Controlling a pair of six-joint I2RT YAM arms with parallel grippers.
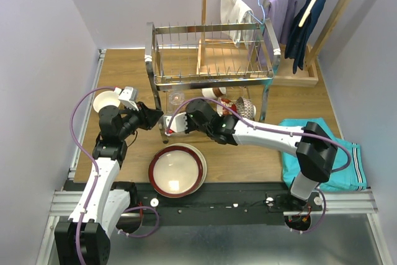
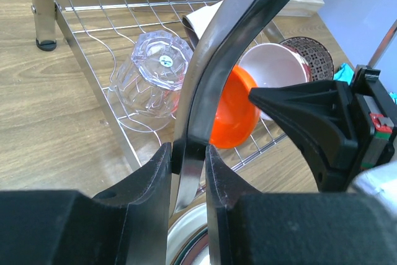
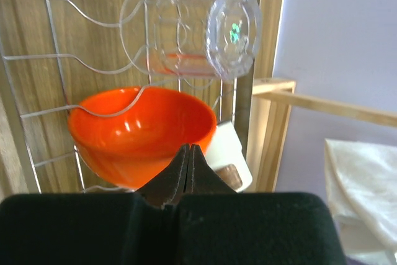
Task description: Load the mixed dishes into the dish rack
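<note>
A steel two-tier dish rack stands mid-table. My left gripper is shut on its upright post. On the lower tier lie a clear glass, an orange bowl, a white cup and a patterned cup. My right gripper is shut at the lower tier, its tips in front of the orange bowl, nothing visible between them. Two plates lie stacked before the rack; a cream bowl sits at the left.
A wooden clothes stand with hanging garments is behind the rack. A folded teal cloth lies at the right. The table's left front is mostly clear.
</note>
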